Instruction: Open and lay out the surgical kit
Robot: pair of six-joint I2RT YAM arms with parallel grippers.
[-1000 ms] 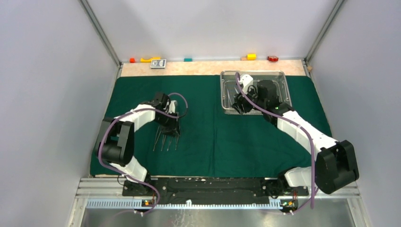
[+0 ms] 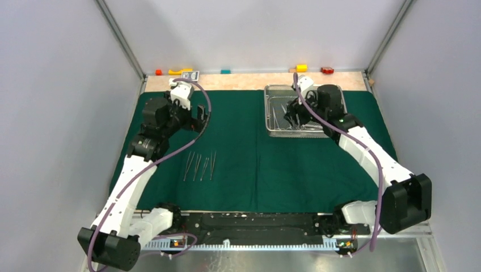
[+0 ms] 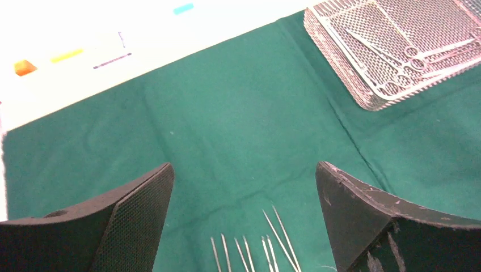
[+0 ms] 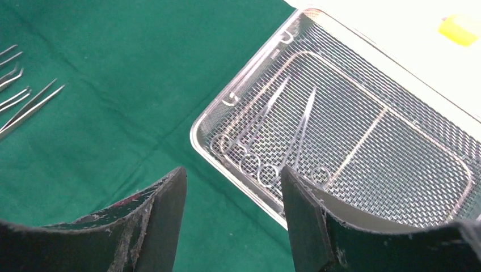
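Several tweezers [image 2: 199, 167] lie side by side on the green cloth [image 2: 235, 187], left of its centre. The mesh tray [image 2: 271, 131] stands at the back right and holds scissors-like instruments [image 4: 303, 122] with ring handles, most of them in the tray's left part. Over the tray's front left corner hovers my right gripper, its fingers apart and nothing between them. My left gripper is open and empty above the back left of the cloth, behind the tweezers, whose tips show low in the left wrist view.
On the wooden strip [image 2: 255, 81] along the back wall sit a yellow block [image 2: 301, 68], a red block [image 2: 327, 70], a teal block [image 2: 225, 72] and a small framed card [image 2: 192, 75]. Bare cloth stretches between tweezers and tray, and across the front right.
My left gripper has risen from the tweezers and moved back and to the left, empty. The right gripper has shifted slightly to the right and back over the tray.
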